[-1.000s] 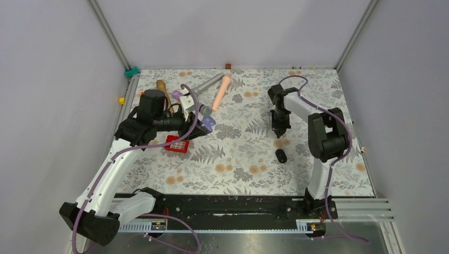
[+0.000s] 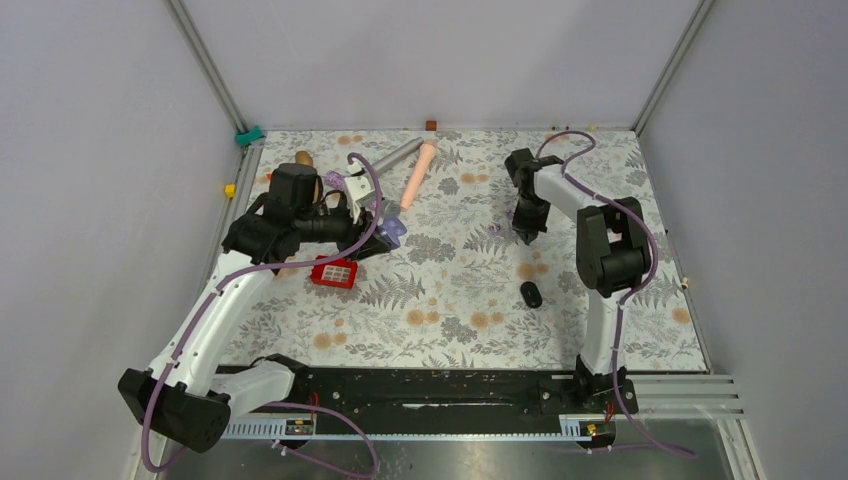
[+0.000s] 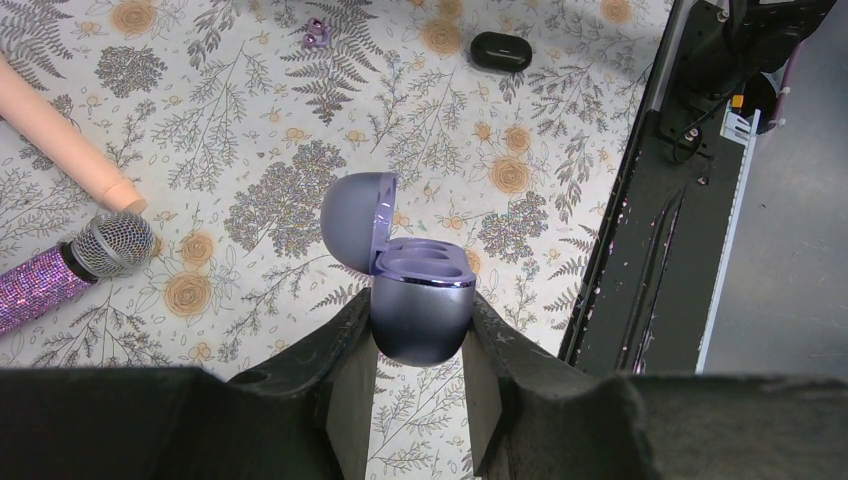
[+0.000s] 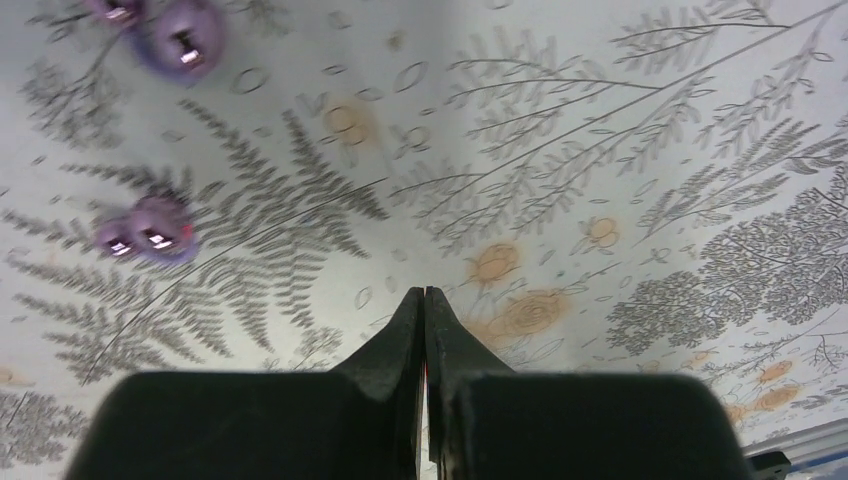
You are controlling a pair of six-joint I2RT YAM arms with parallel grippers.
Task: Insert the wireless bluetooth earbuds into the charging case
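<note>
My left gripper is shut on the purple charging case (image 3: 428, 305), holding it above the table with its lid (image 3: 352, 222) raised. In the top view the case (image 2: 391, 229) is at the left. Two shiny purple earbuds lie on the patterned cloth. One earbud (image 4: 155, 228) is left of my right fingertips in the right wrist view; the other earbud (image 4: 187, 40) sits farther up, cut by the top edge. One earbud (image 2: 495, 228) also shows just left of my right gripper (image 2: 527, 239) in the top view. That gripper is shut, with nothing visible between its fingers.
A closed black earbud case (image 2: 531, 294) lies in front of the right gripper. To the left are a red calculator-like object (image 2: 335, 273), a peach rod (image 2: 418, 176) and a glittery microphone (image 3: 110, 245). The middle of the table is clear.
The right gripper shifted slightly toward the table's far side. Earbuds beside it, hidden earlier, have come into sight. The left arm moved only a little, case still held.
</note>
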